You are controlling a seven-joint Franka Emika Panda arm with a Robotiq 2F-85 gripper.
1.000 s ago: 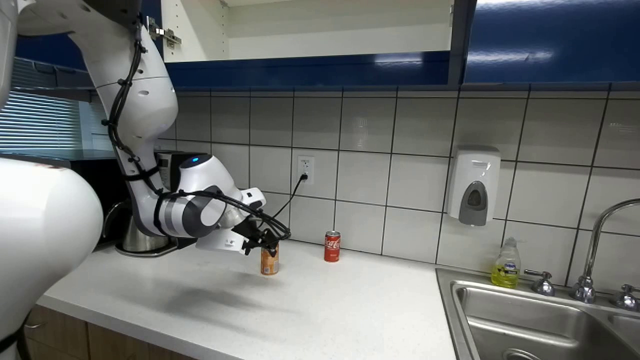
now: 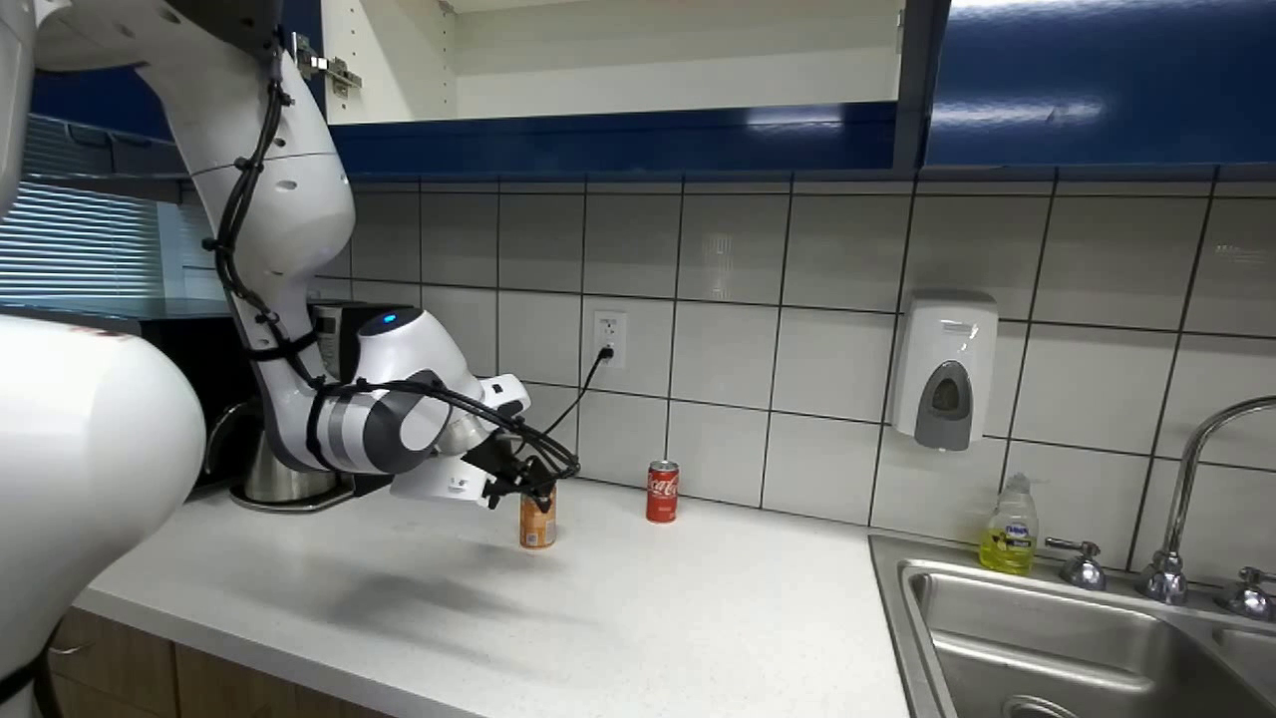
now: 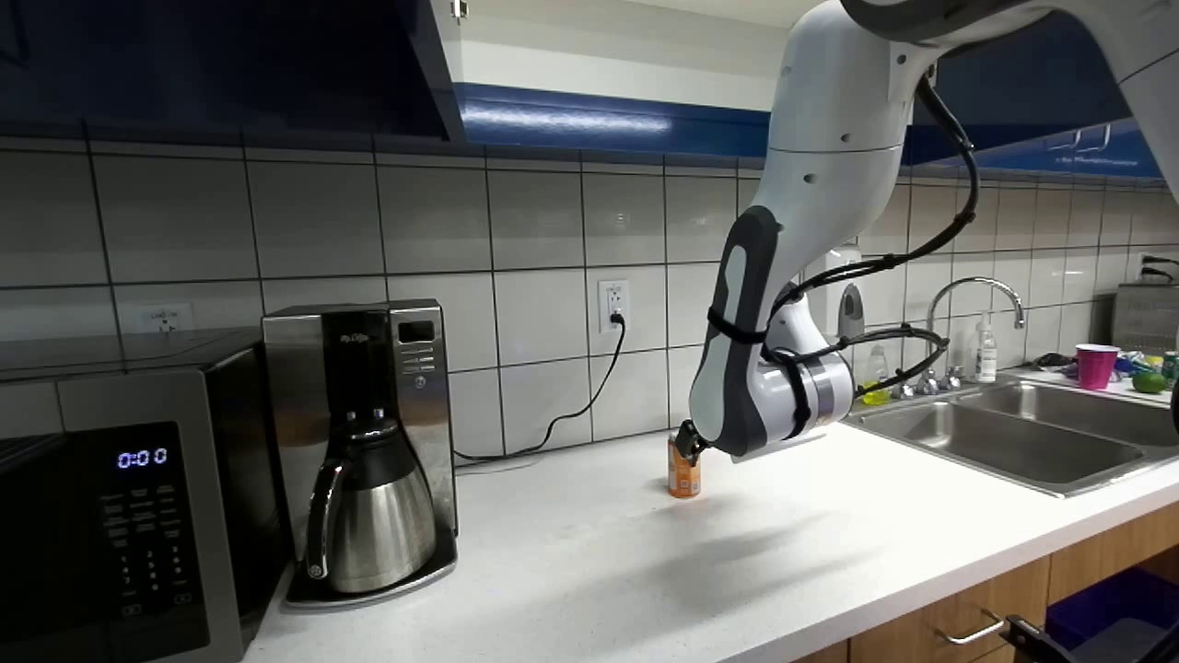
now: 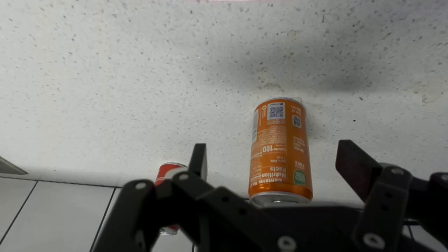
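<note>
An orange can (image 4: 280,147) stands upright on the white counter (image 4: 126,92). In the wrist view it lies between the two spread fingers of my gripper, with a gap on either side. My gripper is open and tilted, its fingers at the height of the can's upper part. From the first exterior view, the fingers cover the top of the orange can (image 2: 538,527); the second exterior view shows the orange can (image 3: 684,473) partly behind them too. A red Coca-Cola can (image 2: 663,492) stands upright to the right, near the tiled wall, partly hidden by a finger in the wrist view.
A coffee maker (image 3: 365,464) and a microwave (image 3: 122,508) occupy the counter's left end. A cord (image 3: 575,414) runs to the wall outlet. On the right are the sink (image 2: 1077,634) and a soap bottle (image 2: 1011,527). An open cabinet (image 2: 670,60) hangs above. Counter space in front is clear.
</note>
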